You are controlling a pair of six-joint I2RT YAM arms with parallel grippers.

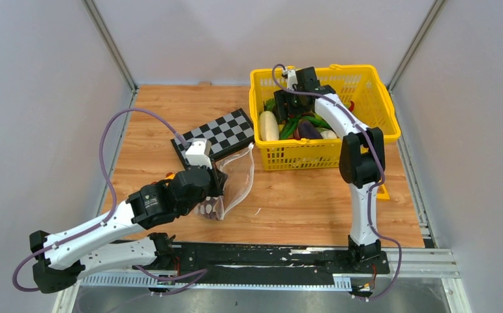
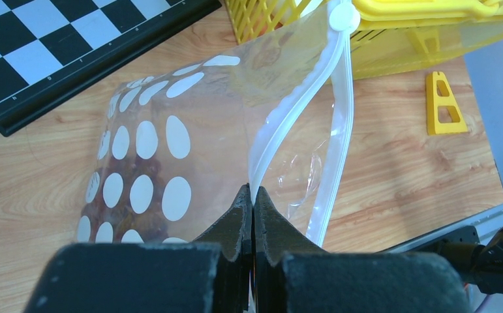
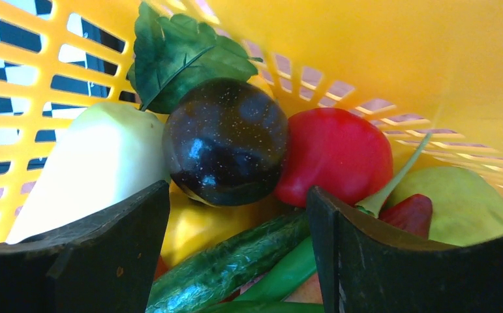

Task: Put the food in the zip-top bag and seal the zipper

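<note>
A clear zip top bag (image 2: 222,137) with white dots lies on the table, its mouth spread apart. My left gripper is shut on the near lip of that mouth; the other lip stands free to the right. Over the yellow basket (image 1: 301,156) hangs my right gripper, open, with nothing gripped. Between and beyond its fingers a round dark eggplant (image 3: 226,140) rests on other food. Around it are a red tomato (image 3: 340,153), a pale long vegetable (image 3: 98,163), a green cucumber (image 3: 235,267) and a leafy green (image 3: 183,62).
A checkered board (image 1: 219,135) lies left of the basket, behind the bag. Right of the bag the wooden table (image 1: 301,208) is clear. A small yellow piece (image 2: 443,107) lies near the right arm. The basket's walls stand close around the right gripper.
</note>
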